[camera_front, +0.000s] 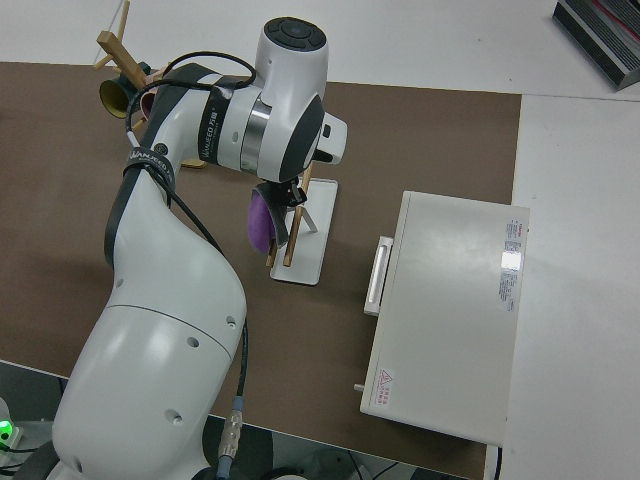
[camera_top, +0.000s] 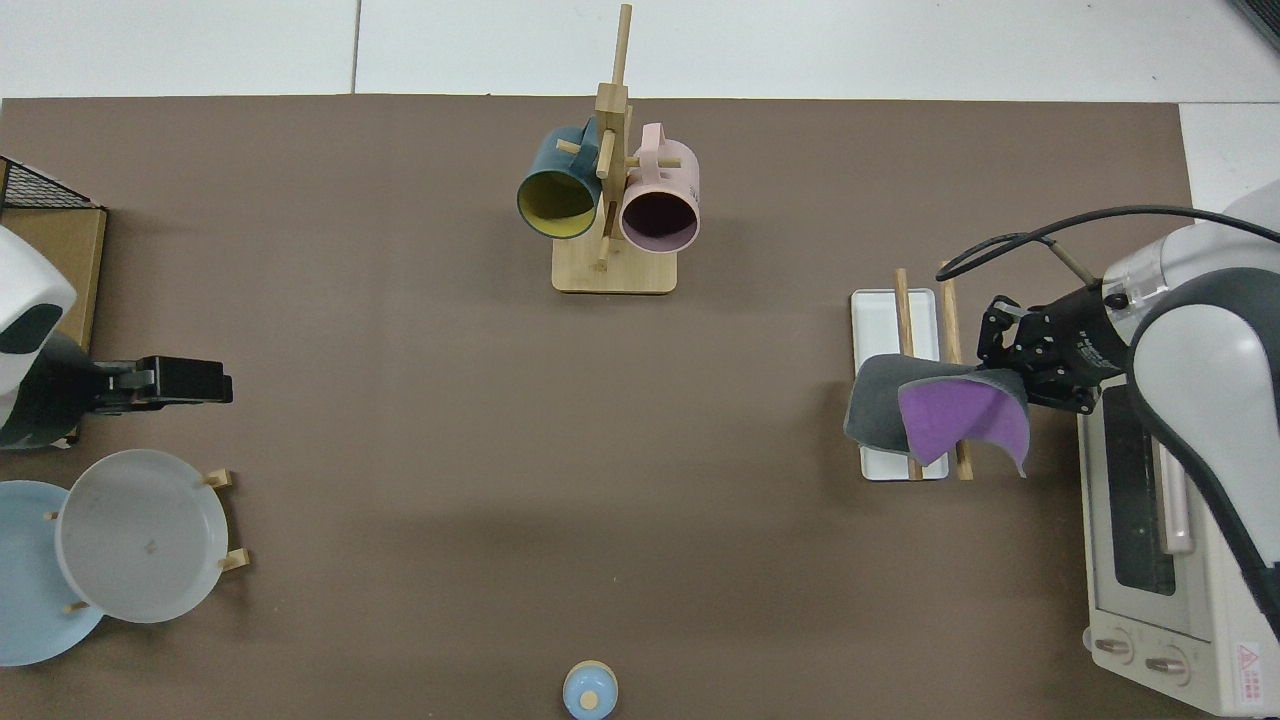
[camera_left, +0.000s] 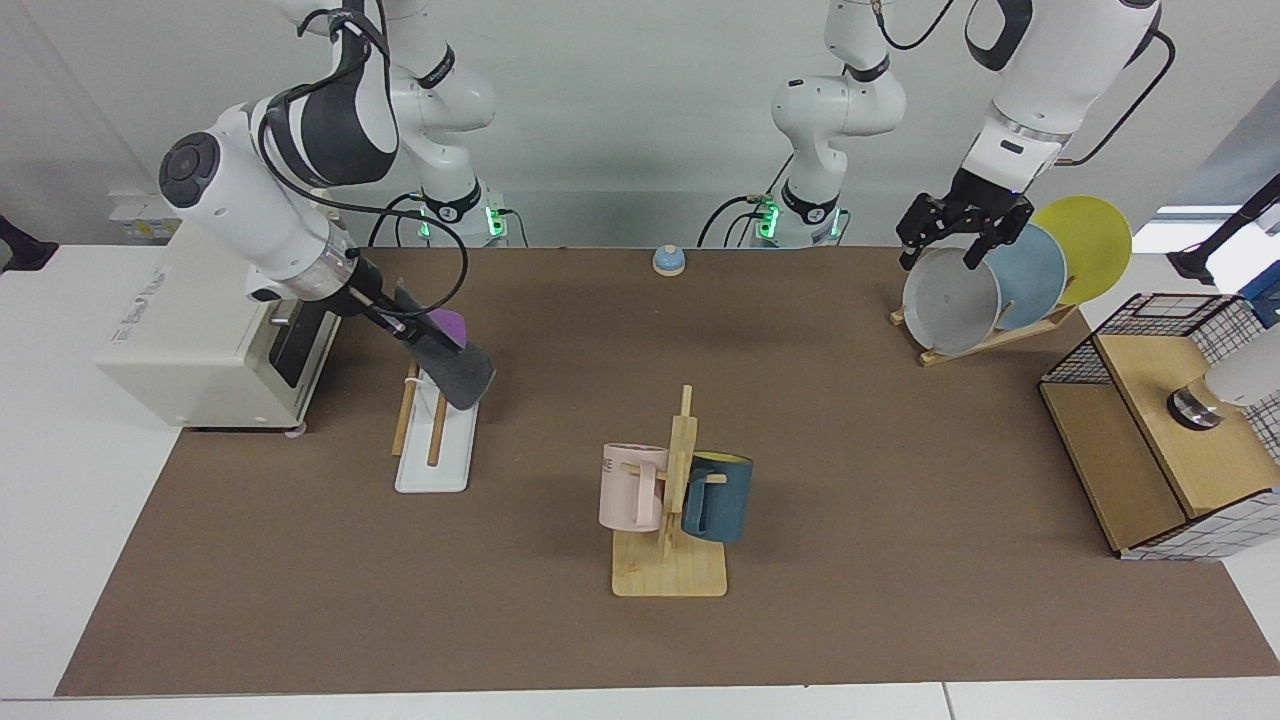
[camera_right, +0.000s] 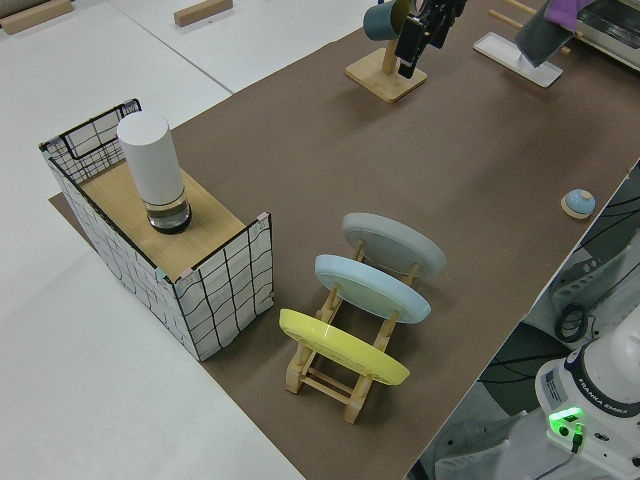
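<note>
A grey cloth with purple lining (camera_top: 873, 402) (camera_left: 450, 372) hangs from one arm's gripper (camera_top: 1008, 360), the arm at the right of the top view, over a white rack (camera_top: 882, 312) with wooden rods (camera_left: 402, 414). The cloth hides much of those fingers. The other gripper (camera_top: 210, 382) (camera_right: 410, 55) is at the left of the top view, above and beside the plate rack, with no object visible at it; whether it is open or shut is hard to make out.
A mug tree (camera_top: 612, 276) with teal and pink mugs stands at the back middle. Plates (camera_top: 142, 534), a wire-sided shelf (camera_right: 215, 215), a small blue-topped object (camera_top: 589, 690) and a white oven (camera_front: 450, 320) ring the mat. The centre is clear.
</note>
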